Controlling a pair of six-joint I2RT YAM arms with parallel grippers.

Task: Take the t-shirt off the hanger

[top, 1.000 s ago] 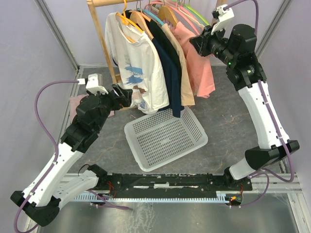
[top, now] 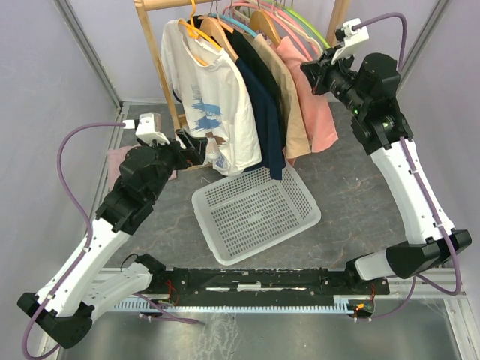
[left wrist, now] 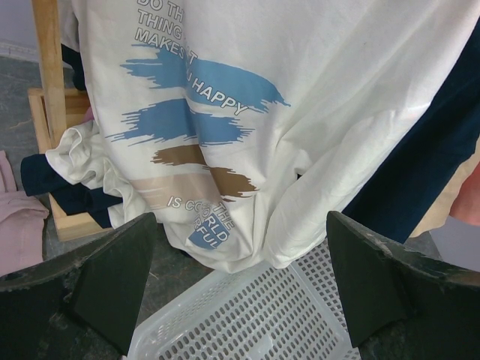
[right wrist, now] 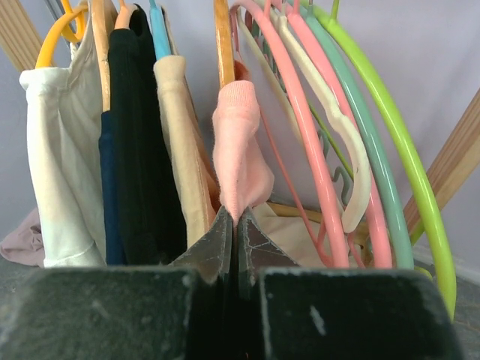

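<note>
The pink t-shirt [top: 307,112] hangs on a wooden hanger [right wrist: 223,41] among other shirts on the rack. My right gripper [top: 315,81] is shut at its shoulder; in the right wrist view the pink fabric [right wrist: 238,142] tapers into the meeting fingertips, so the right gripper pinches it. My left gripper [top: 193,146] stands open before a white printed t-shirt [left wrist: 225,135], with nothing between its fingers.
A white perforated basket [top: 255,217] sits on the floor below the shirts. The wooden rack post [top: 154,52] stands at the left. Empty coloured hangers [right wrist: 397,142] crowd the right of the pink shirt.
My right arm has shifted slightly, now a little further right than about a second ago, and the pink shirt has moved with it. The left arm is nearly still.
</note>
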